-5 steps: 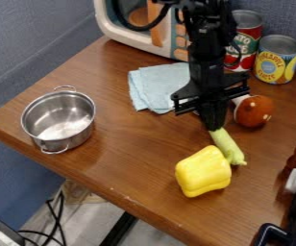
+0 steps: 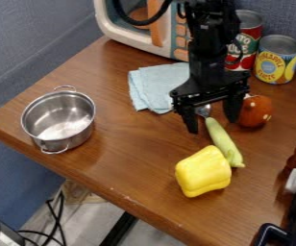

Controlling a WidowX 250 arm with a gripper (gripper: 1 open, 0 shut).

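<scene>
My black gripper hangs over the table just above the upper end of a pale yellow-green corn cob, with its fingers apart. The cob lies diagonally on the wooden table. A whitish piece shows at its upper end, between the fingers. An orange-brown toy mushroom with pale spots sits just right of my gripper, and a yellow bell pepper lies below left of the cob.
A steel pot is at the left, a light blue cloth behind. Cans and a toy microwave stand at the back. Dark objects line the right edge.
My gripper has risen slightly and its fingers have spread apart. The cob remains lying on the table.
</scene>
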